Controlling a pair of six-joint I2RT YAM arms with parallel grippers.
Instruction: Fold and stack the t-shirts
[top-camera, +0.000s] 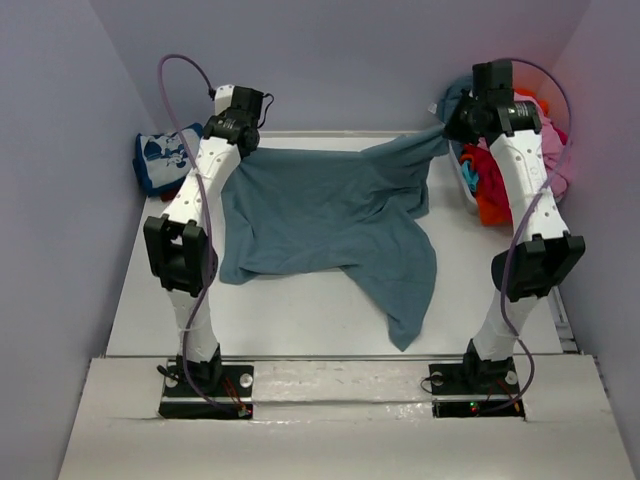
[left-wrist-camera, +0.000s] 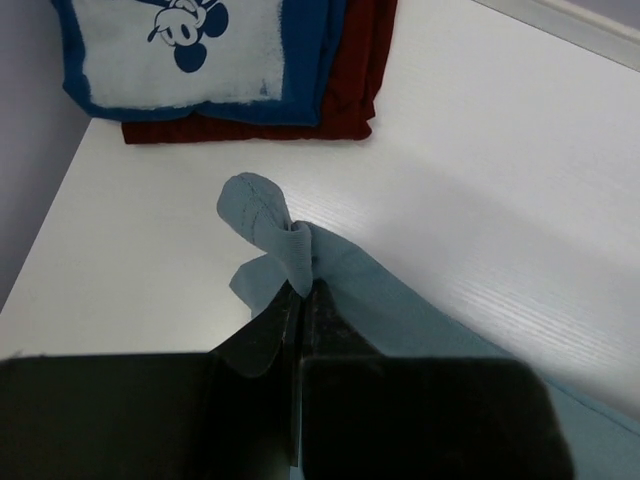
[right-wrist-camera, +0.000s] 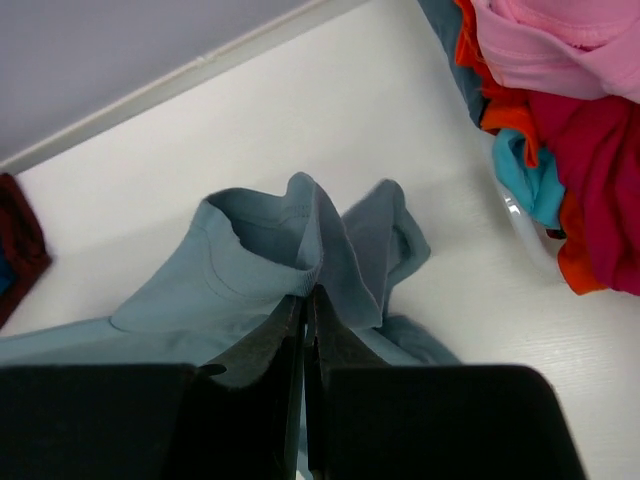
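Observation:
A grey-blue t-shirt (top-camera: 310, 205) stretches between my two grippers, its far edge pulled fairly straight and its lower part lying on the white table with one corner trailing toward the front right. My left gripper is shut on a bunched piece of the cloth at the far left. At the far right my right gripper is shut on another gathered part of the shirt, which folds over above the fingertips. The stacked shirts at the back left show a blue and white Mickey shirt (left-wrist-camera: 185, 55) over a dark red one (left-wrist-camera: 350, 90).
A white bin (right-wrist-camera: 525, 225) heaped with pink, red, orange and teal clothes (top-camera: 490, 185) stands at the back right, close by my right arm. Walls bound the table (top-camera: 165, 310) on both sides and behind. Bare table shows in front.

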